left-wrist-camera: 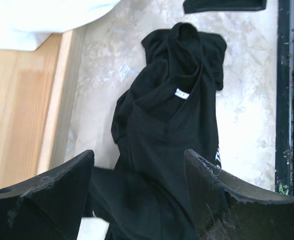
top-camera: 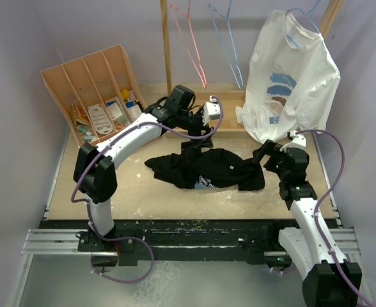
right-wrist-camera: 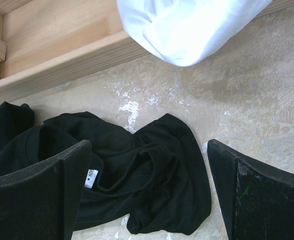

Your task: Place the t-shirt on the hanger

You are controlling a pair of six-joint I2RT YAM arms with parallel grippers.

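A crumpled black T-shirt [top-camera: 207, 169] with a printed patch lies across the table; a small label shows in both wrist views [left-wrist-camera: 174, 115] [right-wrist-camera: 117, 180]. My left gripper [top-camera: 197, 141] is open over the shirt's back edge, fingers framing dark cloth in its wrist view. My right gripper [top-camera: 261, 153] is open above the shirt's right end, with nothing held. Pink [top-camera: 197, 57] and blue [top-camera: 233, 57] empty hangers hang at the back. A white T-shirt [top-camera: 290, 89] hangs on another blue hanger at the right.
A wooden divided box [top-camera: 79, 89] of small items sits back left. A wooden rack base [right-wrist-camera: 67, 55] runs behind the shirt. Bare table [top-camera: 111, 198] shows at front and left.
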